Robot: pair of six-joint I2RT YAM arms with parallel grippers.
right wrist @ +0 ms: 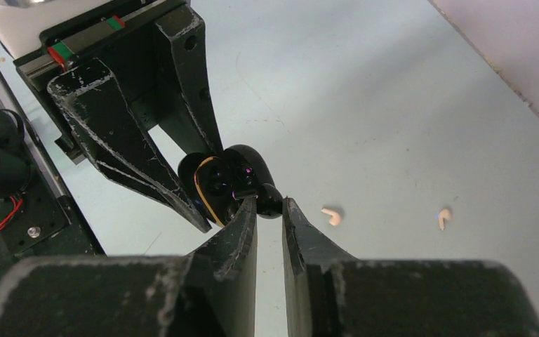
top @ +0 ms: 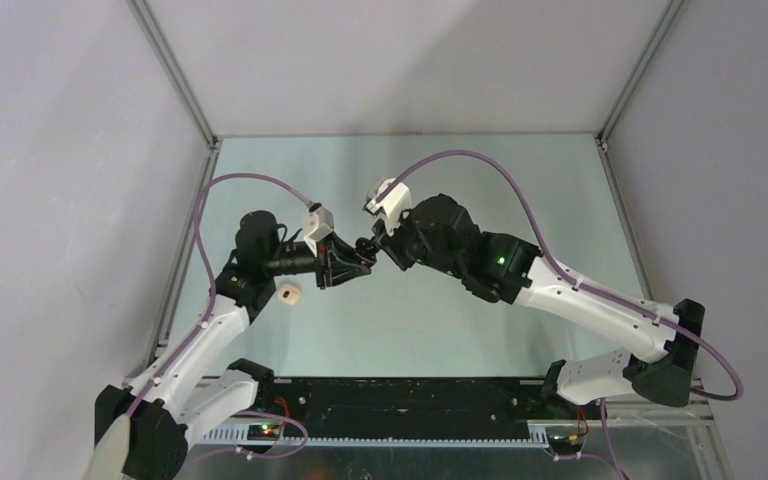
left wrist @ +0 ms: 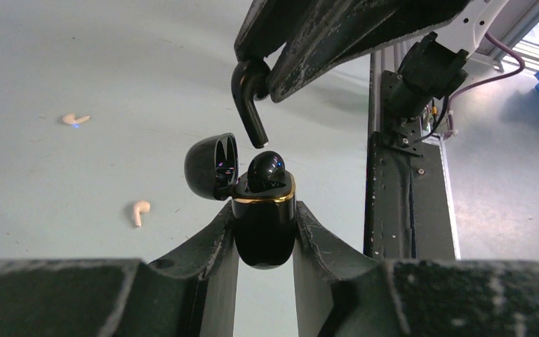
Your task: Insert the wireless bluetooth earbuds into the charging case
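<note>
A black charging case (left wrist: 264, 228) with a gold line round its rim is held in my left gripper (top: 352, 263), which is shut on it. Its lid (left wrist: 207, 167) is swung open to the left in the left wrist view. A glossy black earbud (left wrist: 265, 166) sits in one side of the case. Above the case, my right gripper is shut on another black earbud (left wrist: 250, 109), its stem pointing down and its tip clear of the case in that view. From the right wrist, that held earbud (right wrist: 269, 204) appears to overlap the open case (right wrist: 214, 184); contact cannot be told.
Two beige earbuds (left wrist: 140, 212) (right wrist: 443, 217) lie apart on the pale table. A beige case (top: 288, 294) rests beside the left arm. Much of the table (top: 480, 330) is clear. A black beam (top: 410, 410) runs along the front edge.
</note>
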